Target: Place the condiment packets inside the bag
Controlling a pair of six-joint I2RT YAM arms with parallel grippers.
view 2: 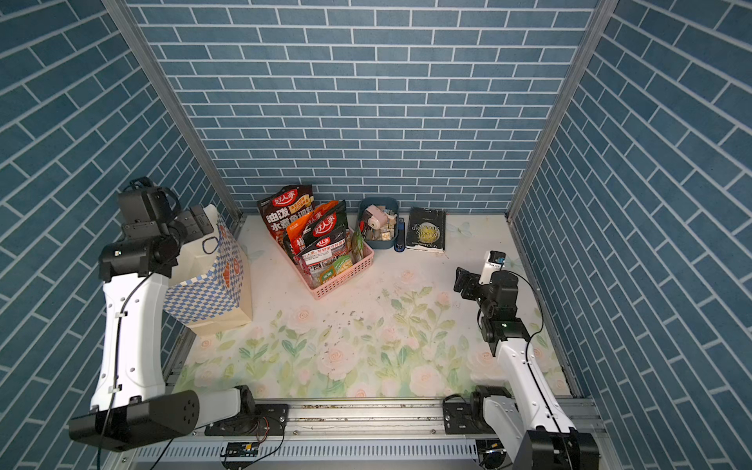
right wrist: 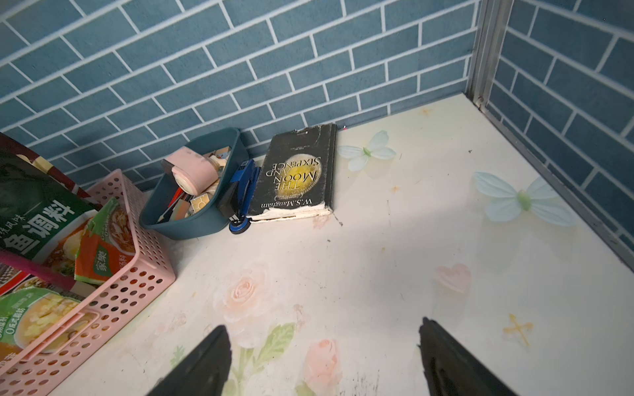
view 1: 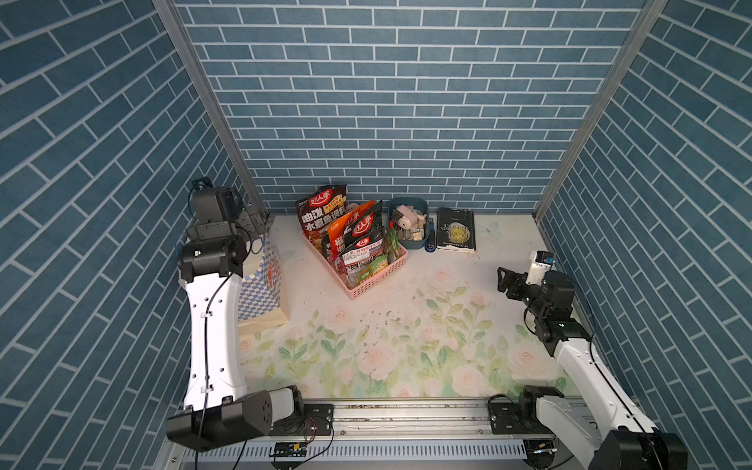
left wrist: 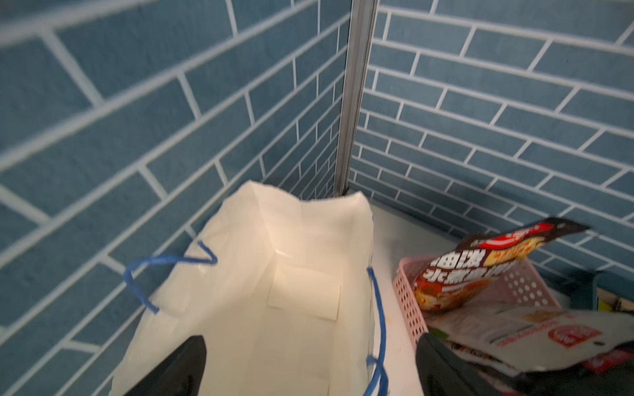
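The paper bag (view 2: 210, 291), blue-checked outside and cream inside, stands open at the table's left. My left gripper is above its mouth, open, with nothing between its fingers; the bag's inside shows empty down to its bottom in the left wrist view. Several condiment packets stand upright in the pink basket (view 1: 368, 283): a tall black-and-red one (view 1: 322, 210), an orange one (view 1: 344, 227), black ones, and a green-and-yellow one (view 1: 362, 272) at the front. Over the bare right side of the table, my right gripper is open and empty.
Right of the basket, a dark teal bin (right wrist: 188, 227) holds a pink item and small blocks. A blue-and-black tool (right wrist: 243, 196) and a black book (right wrist: 294, 173) lie beside it. The table's middle and right are clear; brick walls close in the sides.
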